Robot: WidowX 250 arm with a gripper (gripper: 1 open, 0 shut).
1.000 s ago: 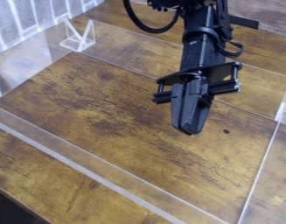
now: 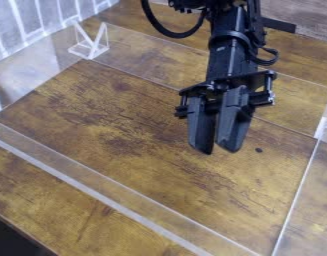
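My black gripper (image 2: 217, 135) hangs over the right-centre of a worn wooden board (image 2: 126, 150), its two dark fingers pointing down and standing apart with nothing visible between them. The arm above it comes in from the top, with a black cable looping off to the left.
Clear plastic walls (image 2: 112, 190) border the board along the front, left, back and right. A white bracket (image 2: 88, 45) stands at the back left corner, and a white slatted object (image 2: 26, 22) is beyond it. The board inside is bare.
The fingers, pressed together earlier, now stand apart. The gripper has shifted very slightly, while the rest of the scene is unchanged.
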